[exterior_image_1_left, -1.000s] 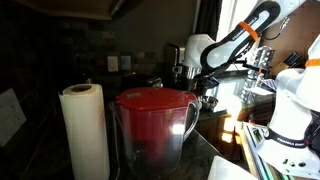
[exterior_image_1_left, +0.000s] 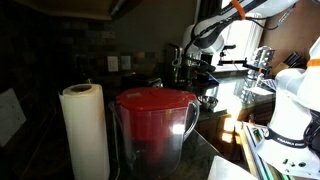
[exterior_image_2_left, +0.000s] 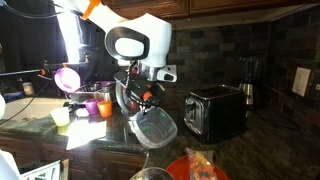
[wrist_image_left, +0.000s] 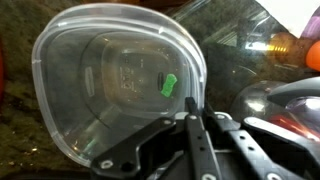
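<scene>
A clear plastic container (wrist_image_left: 115, 85) with rounded corners fills much of the wrist view, its open top facing the camera. My gripper is shut on its rim at the right side. A small green piece (wrist_image_left: 169, 85) shows within the container's outline; whether it lies inside or beneath cannot be told. In exterior view 2 the same container (exterior_image_2_left: 155, 128) hangs tilted below the gripper (exterior_image_2_left: 136, 108), above the counter. From exterior view 1 the container cannot be made out.
A red-lidded pitcher (exterior_image_1_left: 155, 125) and a paper towel roll (exterior_image_1_left: 86, 130) stand in the foreground. Exterior view 2 shows a black toaster (exterior_image_2_left: 215, 112) right of the container, a red bowl (exterior_image_2_left: 180, 168) in front, and cups (exterior_image_2_left: 105, 108) at the left.
In exterior view 1 the arm's white wrist has risen over the last second and turned somewhat. The pitcher and paper towel roll have stayed put.
</scene>
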